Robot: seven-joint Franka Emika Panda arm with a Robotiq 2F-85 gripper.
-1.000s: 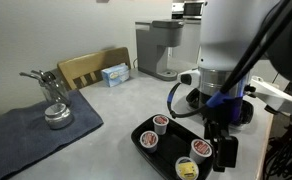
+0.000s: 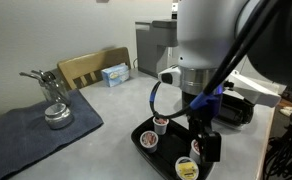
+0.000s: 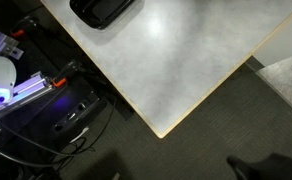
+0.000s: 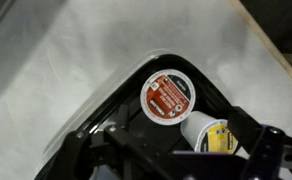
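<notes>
Several small coffee pods sit in a black tray (image 2: 137, 133) near the table's right side. Two red-brown-topped pods stand at its left, a rear pod (image 2: 160, 125) and a front pod (image 2: 149, 139). Toward the front is a yellow-topped pod (image 2: 187, 168); a further pod (image 2: 195, 147) is partly covered by my gripper (image 2: 206, 150). In the wrist view, a red-brown pod (image 4: 168, 97) faces up beside a tilted yellow-labelled pod (image 4: 222, 139). My gripper is open above the tray, its fingers apart on either side of the view; no pod appears held.
A blue cloth (image 2: 21, 145) holds a metal pot (image 2: 58, 116) and a utensil holder (image 2: 52, 90). Behind are a blue box (image 2: 116, 75) and a grey coffee machine (image 2: 154, 45). Left of the tray the table is clear. Exterior view 2 shows the table corner (image 3: 162, 132).
My arm and gripper have shifted left, further over the tray, now partly covering the right-hand pod and more of the coffee machine. The pods look unmoved.
</notes>
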